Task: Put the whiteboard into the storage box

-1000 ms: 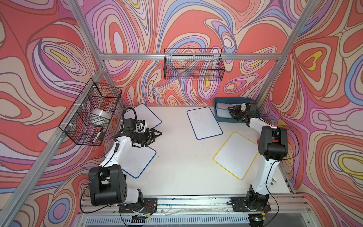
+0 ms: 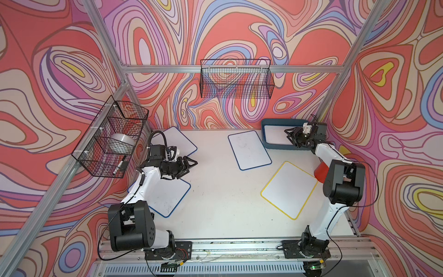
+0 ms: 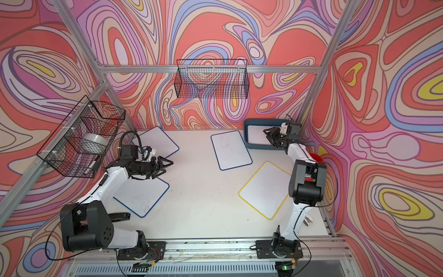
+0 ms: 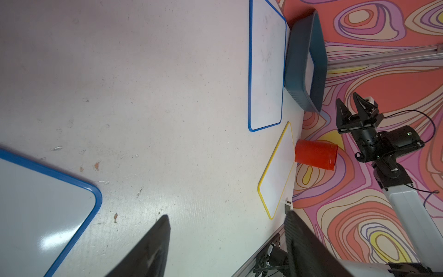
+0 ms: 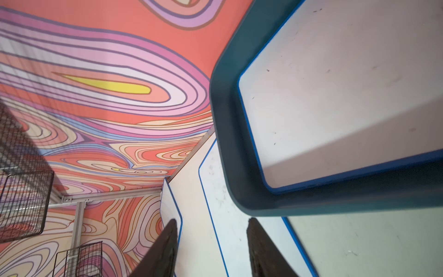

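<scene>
At the back right of the table stands the dark blue-grey storage box (image 2: 284,122). A white whiteboard (image 5: 341,87) with a blue edge lies flat inside it in the right wrist view. My right gripper is open and empty, above the box. Outside, close to the box's left side, another blue-edged whiteboard (image 2: 249,150) rests flat on the table. A yellow-edged whiteboard (image 2: 289,189) lies in front of the box. On the left, two more blue-edged boards are partly covered by the left arm: a front one (image 2: 169,197) and a back one (image 2: 181,138). My left gripper hangs open, holding nothing.
A red container (image 4: 316,154) stands by the right arm. Wire baskets hang at the back (image 2: 236,83) and at the left (image 2: 113,138), the left one holding a white item. Bare tabletop (image 2: 217,198) fills the middle.
The board in the box, earlier showing a raised blue edge across the box, now lies flat. My right gripper has shifted right and is clear of it. The left arm stays still.
</scene>
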